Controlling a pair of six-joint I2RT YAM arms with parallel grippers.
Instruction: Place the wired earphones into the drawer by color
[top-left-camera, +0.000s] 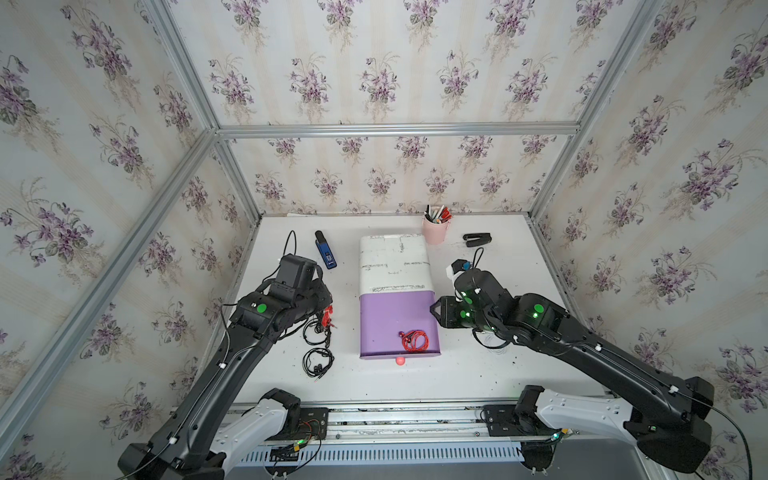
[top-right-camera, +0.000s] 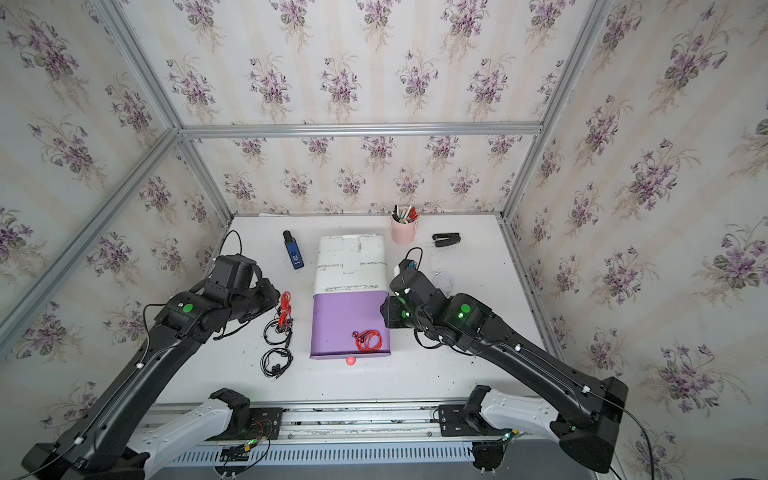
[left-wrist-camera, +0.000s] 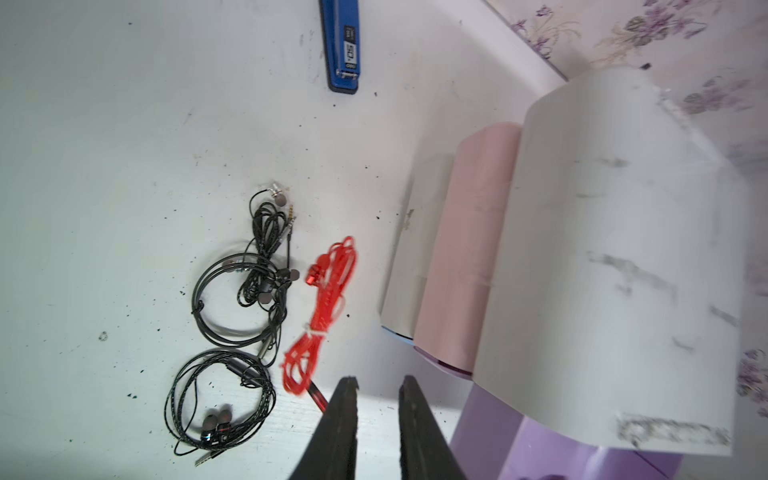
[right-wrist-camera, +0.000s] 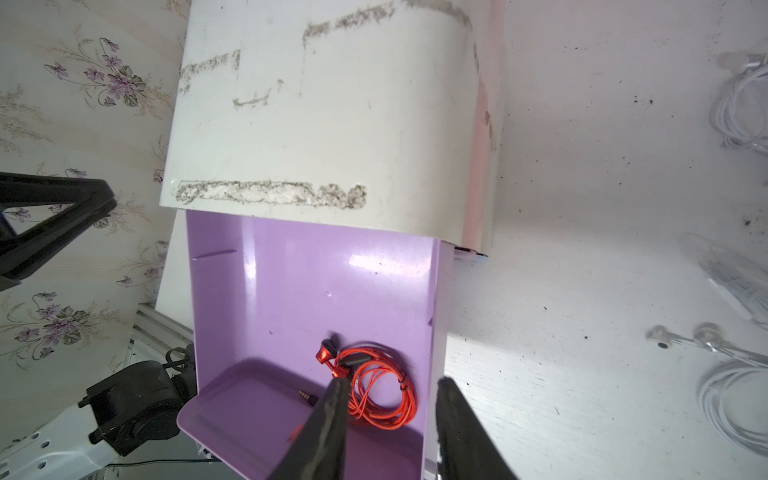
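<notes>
In the left wrist view, red coiled earphones appear blurred just beyond my left gripper, whose fingers stand apart; whether they touch it is unclear. Coiled black earphones lie to the left. The purple drawer is pulled out from the white drawer unit and holds red earphones. My right gripper hangs open over the drawer's near right part. In the right wrist view, white earphones lie on the table to the right.
A blue stapler lies at the back left. A pink pen cup and black stapler stand at the back right. A small pink knob sits on the front of the drawer. The front table is mostly clear.
</notes>
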